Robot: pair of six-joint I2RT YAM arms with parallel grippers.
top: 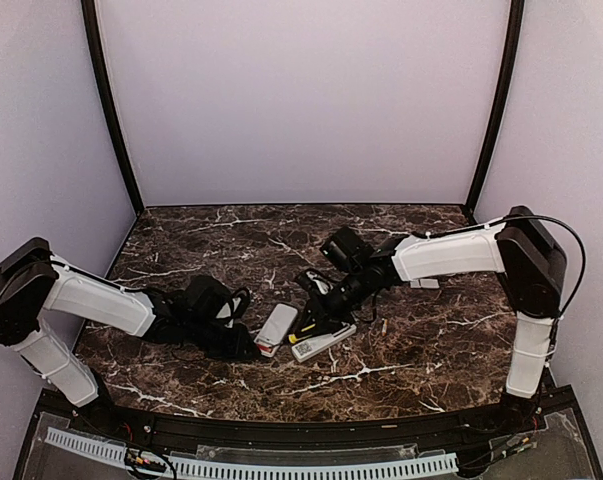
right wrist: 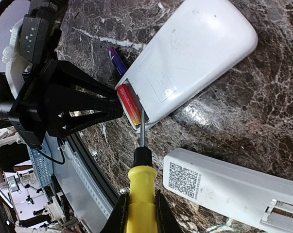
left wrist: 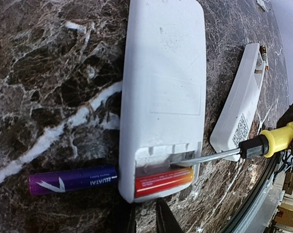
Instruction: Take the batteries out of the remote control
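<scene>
A white remote control (left wrist: 165, 73) lies back up with its battery bay uncovered at the near end. Inside the bay sits a red-orange battery (left wrist: 163, 181); a purple battery (left wrist: 73, 179) rests on the table beside the remote. My right gripper is shut on the yellow handle of a screwdriver (right wrist: 142, 184). Its metal tip reaches into the bay, next to the red battery. At the remote's bay end is my left gripper, its fingers (right wrist: 105, 116) a little apart. The remote's edge hides their tips, so any hold cannot be made out.
A second white remote (right wrist: 214, 187) with a QR code lies close by on the right. One small battery (top: 385, 326) is on the table past it, and a white piece (top: 424, 284) lies farther right. The back of the marble table (top: 281, 235) is clear.
</scene>
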